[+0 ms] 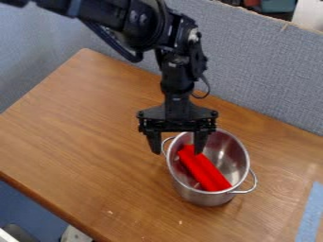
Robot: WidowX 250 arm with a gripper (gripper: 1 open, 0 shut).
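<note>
A steel pot [220,194] with two wire handles stands on the right part of the wooden table, a red elongated object [206,172] lying inside it. My black gripper [177,145] is lowered to the pot's upper left, open, one finger outside the rim and the other over the inside near the red object's upper end. Whether it touches either is unclear.
The wooden table [82,132] is clear on the left and centre. A grey padded wall runs along the back, and a light blue strip [309,213] is at the right edge.
</note>
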